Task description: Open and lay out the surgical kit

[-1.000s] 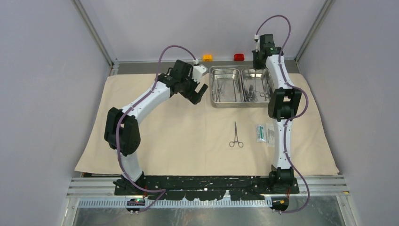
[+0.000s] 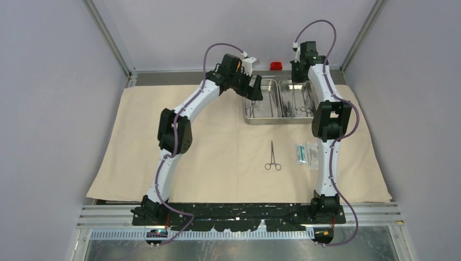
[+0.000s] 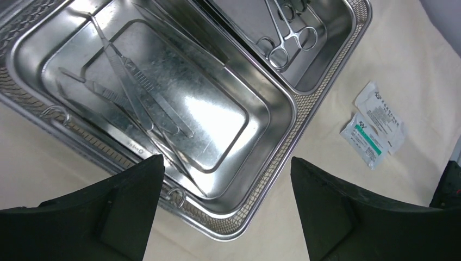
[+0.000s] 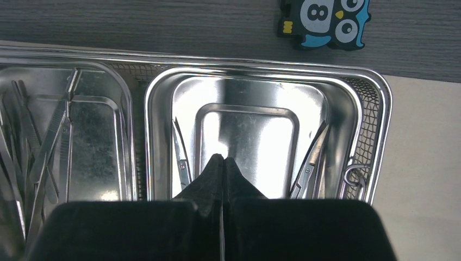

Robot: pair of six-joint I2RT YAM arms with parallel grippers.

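Note:
A steel tray point(image 2: 245, 117) with two compartments stands at the back. Over its left compartment my left gripper point(image 2: 254, 91) is open, with a bare gap between its fingertips. In the left wrist view, tweezers point(image 3: 155, 95) and other thin instruments lie in that compartment, below the gripper. My right gripper is shut above the right compartment, and a thin steel clamp is held between its fingers. To either side of it lie scissor-like tools, one on the left point(image 4: 182, 166) and one on the right point(image 4: 308, 168); their handles are hidden in this view. A clamp point(image 2: 273, 155) rests on the cloth.
Two sealed packets, one green-striped point(image 2: 301, 154) and one white point(image 2: 312, 156), lie front right of the tray. A red block point(image 2: 276, 66) sits behind the tray; the right wrist view shows an owl figure point(image 4: 326, 24) there. The cloth's left half is free.
My left gripper has swung right and slightly back, from beside the tray to over its left compartment. Its arm now hides the yellow block. The right gripper has barely shifted.

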